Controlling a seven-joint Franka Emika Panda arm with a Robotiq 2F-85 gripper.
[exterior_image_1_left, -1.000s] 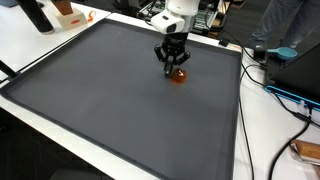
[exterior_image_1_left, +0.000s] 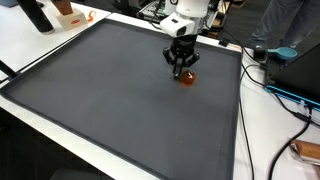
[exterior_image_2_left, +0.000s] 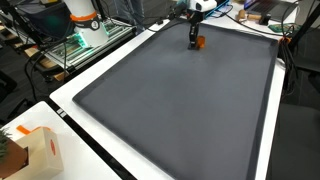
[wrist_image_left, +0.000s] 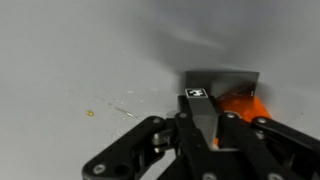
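Observation:
A small orange object (exterior_image_1_left: 187, 79) is at the far end of the grey table, right beside my gripper (exterior_image_1_left: 179, 72). In the second exterior view the orange object (exterior_image_2_left: 200, 42) again shows close against the fingertips, low over the surface. From the wrist, my gripper looks shut, with a narrow grey piece along its middle. A dark flat edge (wrist_image_left: 222, 79) lies just past the fingertips, and the orange body (wrist_image_left: 243, 105) shows beside them. The fingers hide part of this object, so its full shape and exactly where it is held cannot be made out.
The grey tabletop (exterior_image_2_left: 170, 100) is broad and bare toward the front. Its pale rim (exterior_image_1_left: 110, 160) runs around the edge. Cables (exterior_image_1_left: 282, 96) hang off the right side. Small orange specks (wrist_image_left: 89, 113) mark the surface in the wrist view.
My gripper and the orange object have shifted together a little to the right and toward the first exterior camera, staying low over the table.

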